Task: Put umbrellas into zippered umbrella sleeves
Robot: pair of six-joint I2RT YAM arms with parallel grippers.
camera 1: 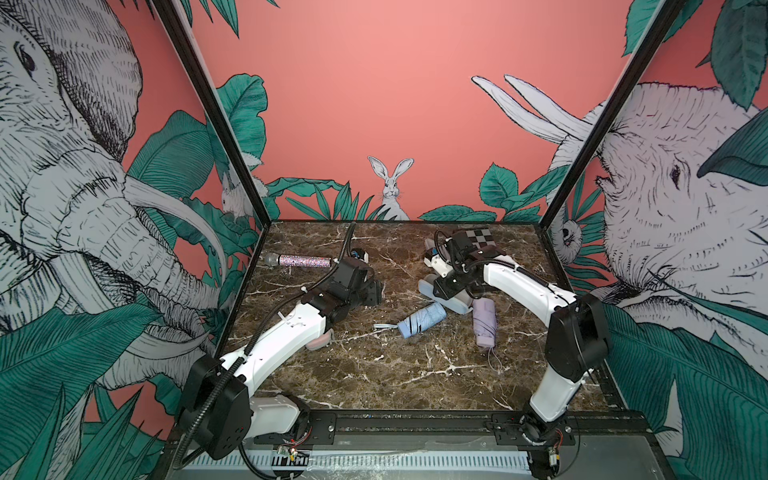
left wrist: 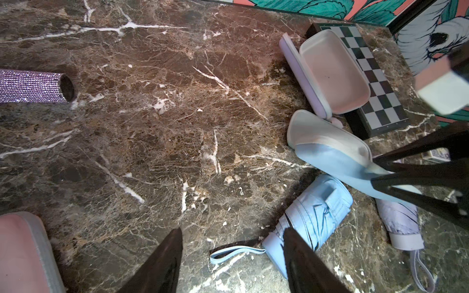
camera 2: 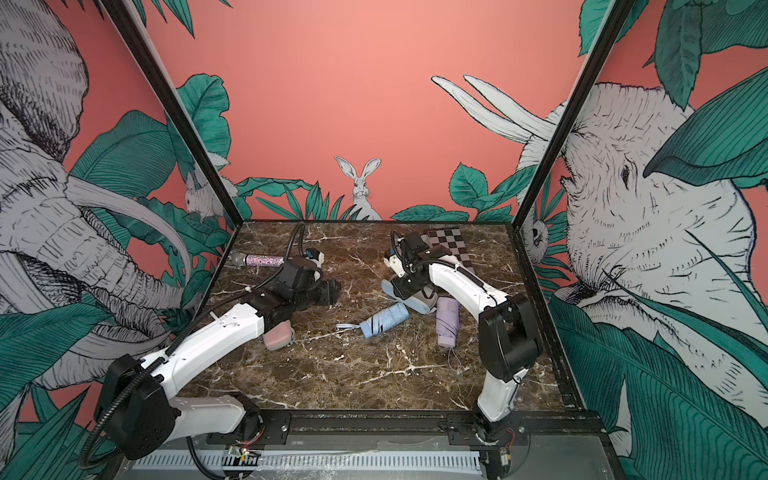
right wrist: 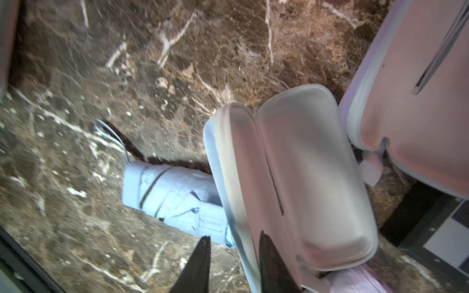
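A blue sleeve (right wrist: 312, 185) lies unzipped, its two halves spread open. My right gripper is part open over the sleeve's near end, with the blue outer wall running between its fingers; contact cannot be made out. Beside the sleeve rests a folded blue umbrella (left wrist: 312, 210) with a wrist strap. A lilac umbrella (camera 1: 485, 321) lies to its right. Behind is an open lilac sleeve (left wrist: 334, 73). Over bare table on the left, my left gripper stands open and empty. A pink sleeve (camera 2: 278, 336) sits below the left arm.
At the back left lies a glittery purple microphone (camera 1: 304, 261). A checkered box (left wrist: 368, 78) is at the back right, touching or close to the lilac sleeve. Bare marble table (camera 1: 400, 368) spans the front.
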